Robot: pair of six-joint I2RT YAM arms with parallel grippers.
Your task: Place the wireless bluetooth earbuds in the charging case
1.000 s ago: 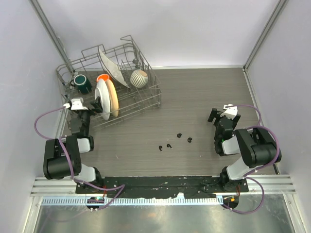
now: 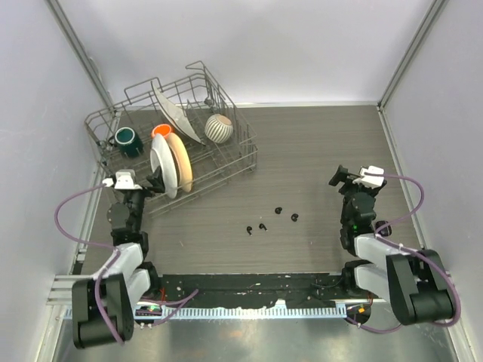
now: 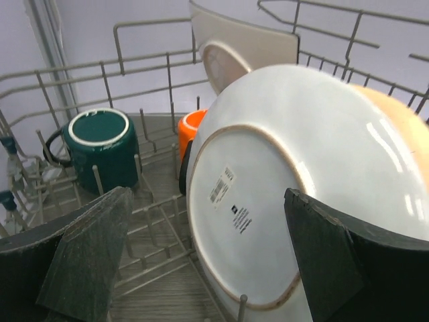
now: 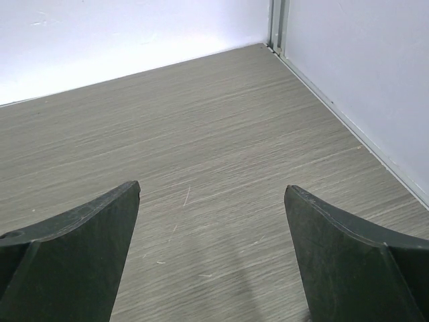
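Several tiny dark pieces lie on the table's front middle: two to the left, an earbud-like one (image 2: 249,230) and another piece (image 2: 263,226), and two to the right, a rounder one (image 2: 278,210) and its neighbour (image 2: 294,217). Which are earbuds, I cannot tell. A dark object (image 2: 383,228), perhaps the charging case, is partly visible beside the right arm. My left gripper is open at the dish rack, a white plate (image 3: 248,181) filling the view beyond its fingers. Over bare table at the right, my right gripper stands open and empty.
The wire dish rack (image 2: 219,183) fills the back left, holding plates, a green mug (image 2: 128,142), an orange cup (image 2: 161,130) and a striped cup (image 2: 219,129). Walls border the table. Its back right and centre are clear.
Both forearms have swung toward the front, the right one also outward. The rack with its dishes has shifted slightly to the right and frontward. The dark object by the right arm has come into view.
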